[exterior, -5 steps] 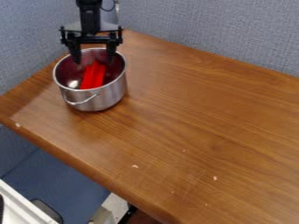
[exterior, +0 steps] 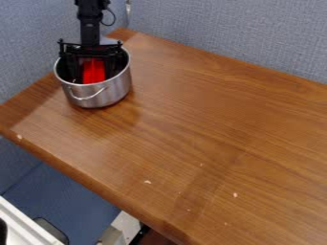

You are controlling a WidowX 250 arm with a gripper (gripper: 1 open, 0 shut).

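A steel pot (exterior: 99,94) with a wire handle sits at the far left corner of the wooden table. Inside it is a red object (exterior: 94,73), partly hidden by the black gripper (exterior: 92,61), which has come down into the pot's opening. The gripper's fingers are mostly hidden in and behind the pot's rim, so whether they hold the red object cannot be seen.
The wide wooden tabletop (exterior: 217,134) is clear to the right and front of the pot. Grey padded walls stand behind and to the left. A white and metal frame shows below the table's left edge.
The gripper has moved down and slightly left into the pot. The pot has shifted a little left and up in the view.
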